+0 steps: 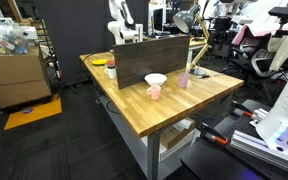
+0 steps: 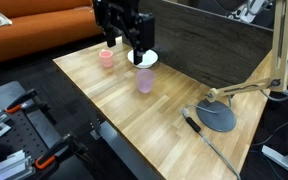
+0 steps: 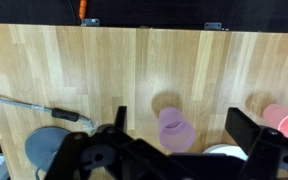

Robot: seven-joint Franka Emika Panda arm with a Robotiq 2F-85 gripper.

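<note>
My gripper is open high over the wooden table point(image 2: 174, 115), with nothing held between its fingers. In the wrist view a translucent purple cup point(image 3: 175, 130) appears in the gap between the fingers, but it stands on the table well below them. A pink cup point(image 3: 284, 121) is off to the right there, and a white bowl point(image 3: 225, 151) is partly hidden by the right finger. Exterior view 2 has the purple cup point(image 2: 145, 80) upright, the pink cup point(image 2: 106, 59) farther back and the bowl point(image 2: 142, 58) behind my gripper point(image 2: 124, 49).
A lamp's round grey base point(image 2: 216, 116) and a black-handled tool point(image 2: 192, 124) with a pale cord occupy one side of the table. A dark upright panel point(image 1: 152, 62) borders the bowl's side. Bare wood lies around the purple cup.
</note>
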